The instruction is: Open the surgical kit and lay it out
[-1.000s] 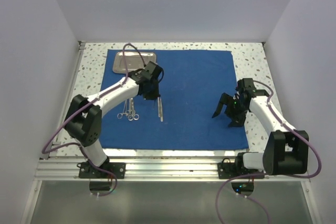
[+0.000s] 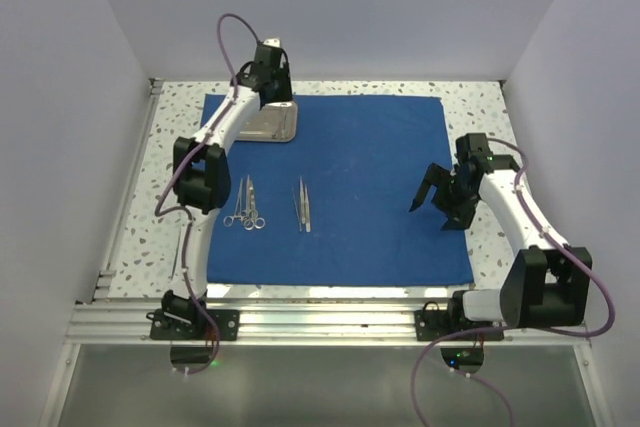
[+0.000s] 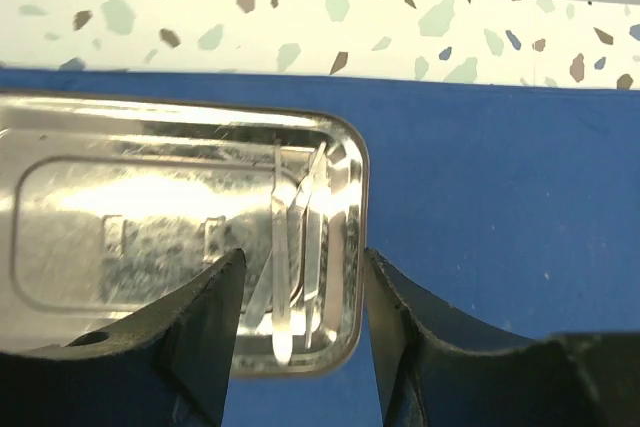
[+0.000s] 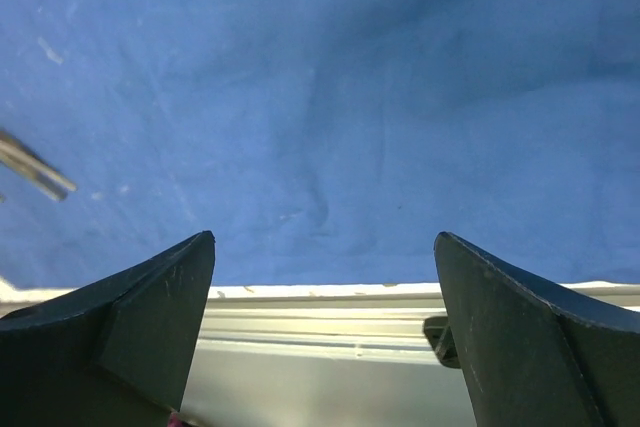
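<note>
In the left wrist view a shiny metal tray (image 3: 150, 197) holds several slim metal instruments (image 3: 281, 267) along its right end. My left gripper is open over that end, nothing between its fingers; in the top view its arm hides part of the tray. On the blue cloth (image 2: 370, 187) several scissor-like clamps (image 2: 249, 209) lie side by side, handles toward the front. To their right several thin instruments (image 2: 303, 205) rest in a row. Over the cloth's right side, my right gripper stands open and empty.
A speckled table border (image 2: 480, 112) surrounds the cloth. The middle and right of the cloth are bare. At the front runs a pale rail (image 2: 330, 307), with walls on the other sides.
The left arm has swung away from the row of thin instruments, back and left to the tray. The right gripper has shifted slightly right.
</note>
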